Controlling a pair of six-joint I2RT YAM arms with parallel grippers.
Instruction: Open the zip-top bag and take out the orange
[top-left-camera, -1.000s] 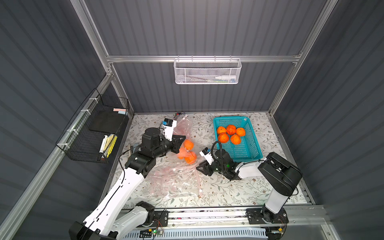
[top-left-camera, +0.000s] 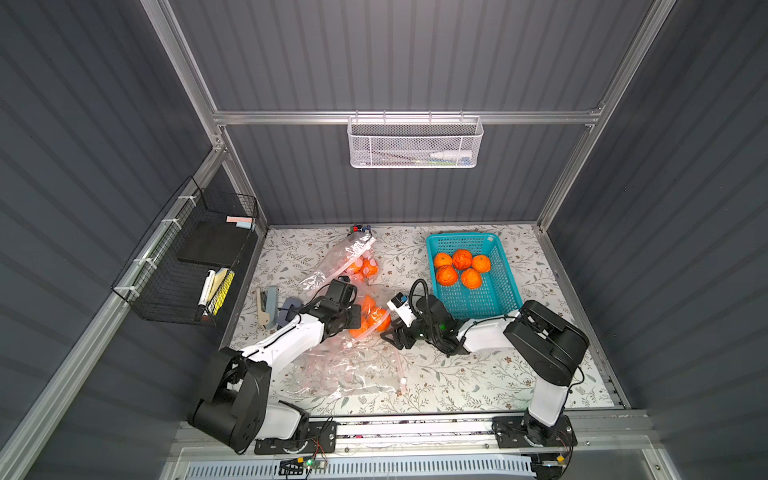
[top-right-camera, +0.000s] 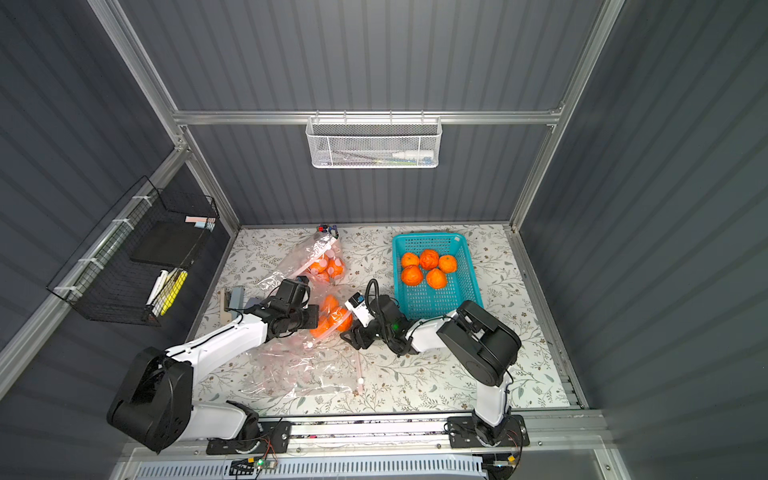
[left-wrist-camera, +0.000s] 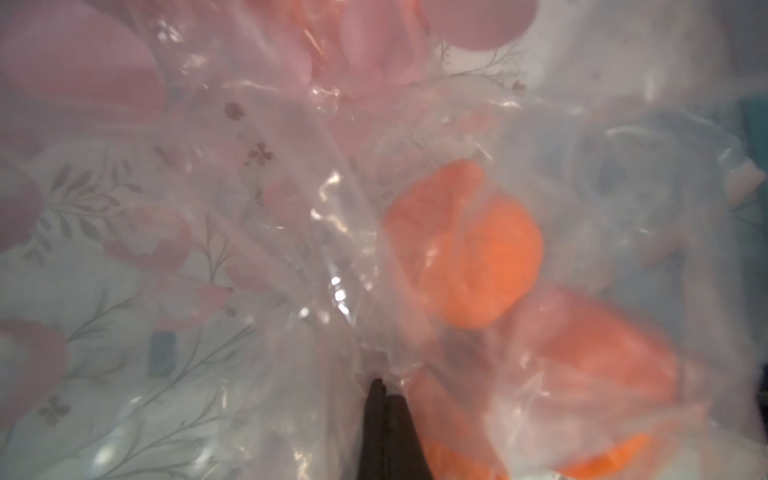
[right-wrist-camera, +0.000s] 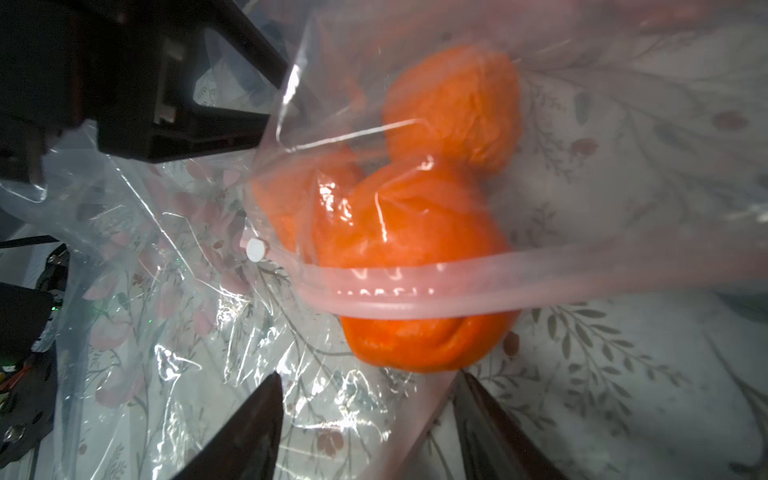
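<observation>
A clear bag with a pink zip strip (right-wrist-camera: 448, 284) lies in the middle of the table, holding oranges (top-left-camera: 369, 312). Its strip crosses the front of the nearest orange (right-wrist-camera: 416, 220), whose lower part shows clear of the film. My left gripper is shut at the bag's left side; film touches its tips, but I cannot tell whether any is pinched. Just in front of the nearest orange, my right gripper stands part open, nothing between its fingers but a view of the table and a pink strip beyond.
Another clear bag with oranges (top-left-camera: 362, 268) lies behind. Flat clear film (top-left-camera: 344, 376) covers the front left. A teal basket (top-left-camera: 512, 280) with several oranges stands back right. A stapler-like object (top-left-camera: 266, 306) is at the left. The front right is bare.
My left gripper has come down and its arm has drawn back and folded. The oranges in the middle bag have shifted slightly forward. My right gripper has moved a little left towards them.
</observation>
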